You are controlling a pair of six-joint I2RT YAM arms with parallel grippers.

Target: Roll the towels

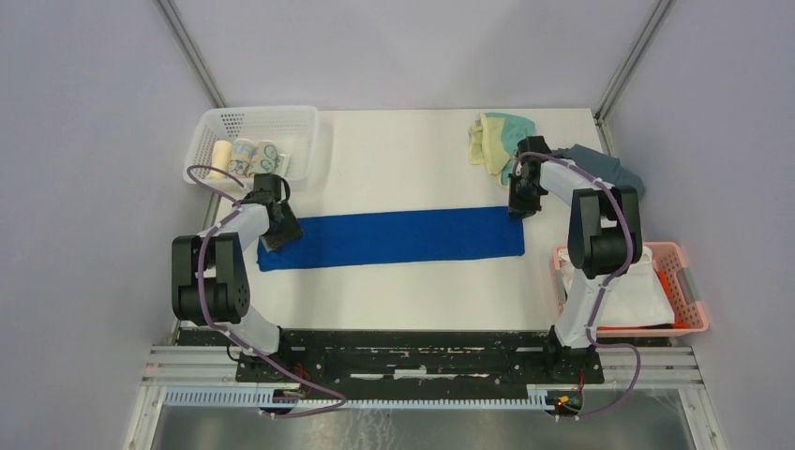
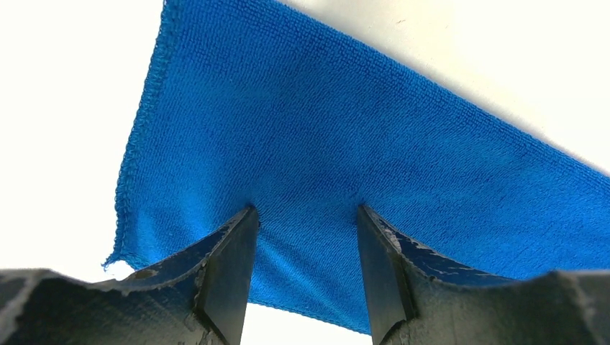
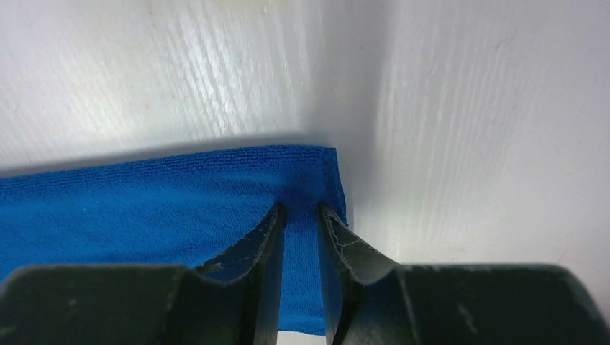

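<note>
A blue towel lies folded in a long flat strip across the middle of the table. Over its left end is my left gripper. In the left wrist view, its fingers stand apart above the cloth, with a shallow crease running between them. My right gripper is at the far right corner of the strip. The right wrist view shows that corner of the towel just beyond the slightly parted fingertips. Whether those tips touch the cloth is hard to tell.
Several rolled towels lie in a white basket at the back left. A yellow-green cloth and a grey-blue cloth lie at the back right. An orange basket with white cloth stands front right. Bare table lies before and behind the strip.
</note>
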